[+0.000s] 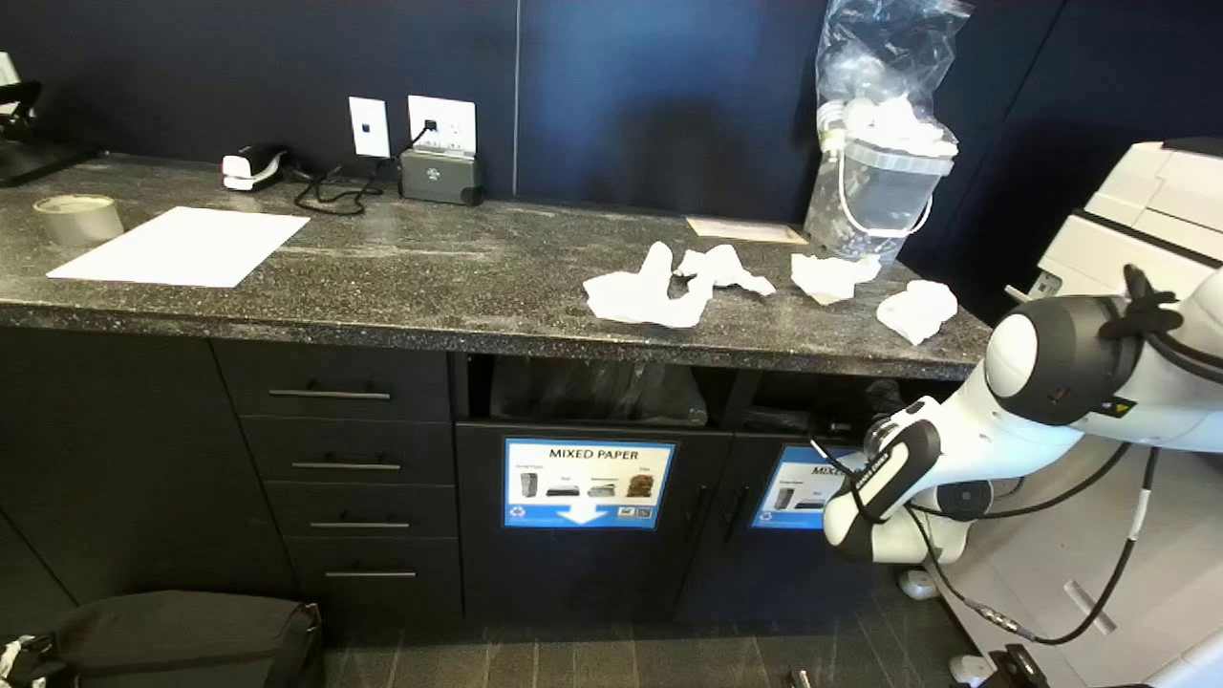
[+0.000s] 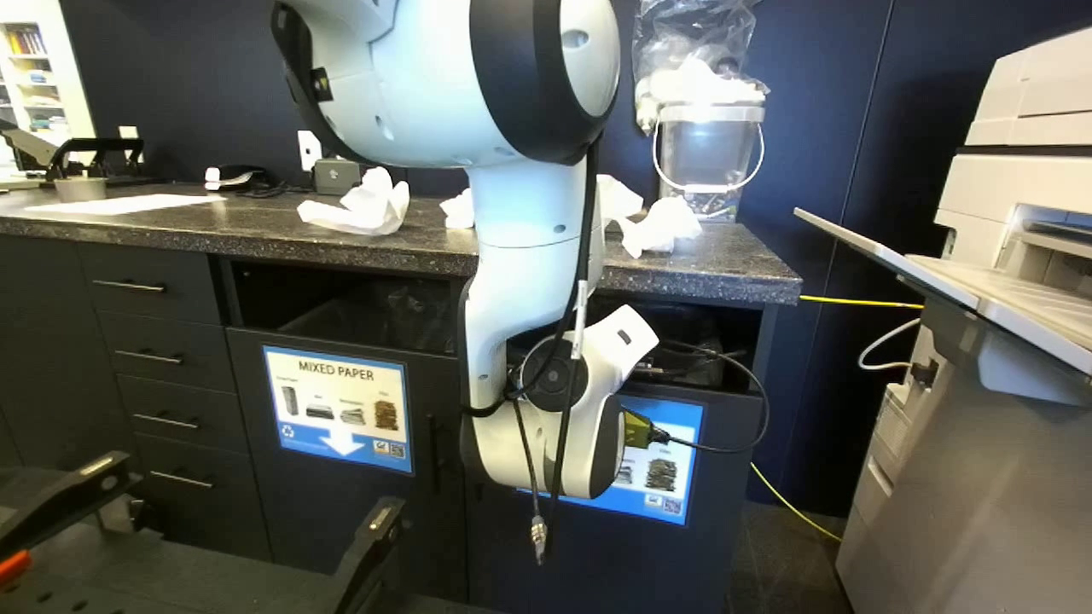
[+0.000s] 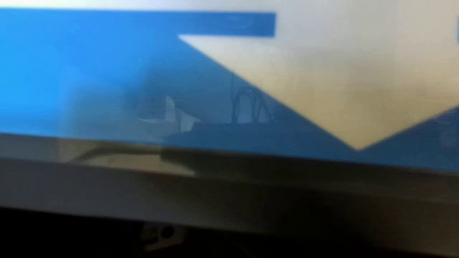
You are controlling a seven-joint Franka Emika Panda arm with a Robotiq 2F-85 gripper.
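My arm's wrist [image 1: 900, 476] hangs below the counter edge, close to the right mixed paper bin, in exterior view 1. The fingers are lost in the dark around the bin opening, so their state does not show. The wrist view is filled by a blurred blue and white sign [image 3: 266, 86] at very close range, with part of one finger dimly visible at the bottom edge. Several crumpled white papers lie on the counter, among them a large one [image 1: 650, 292] and one near the right end [image 1: 917, 310]. In exterior view 2 the arm [image 2: 532, 215] hides part of the papers.
A clear bucket [image 1: 871, 195] filled with white waste stands at the counter's back right. The left bin opening [image 1: 596, 390] is beside the right one. A printer [image 2: 1024, 205] with an outstretched tray [image 2: 952, 286] is on the right. The counter's middle left is clear.
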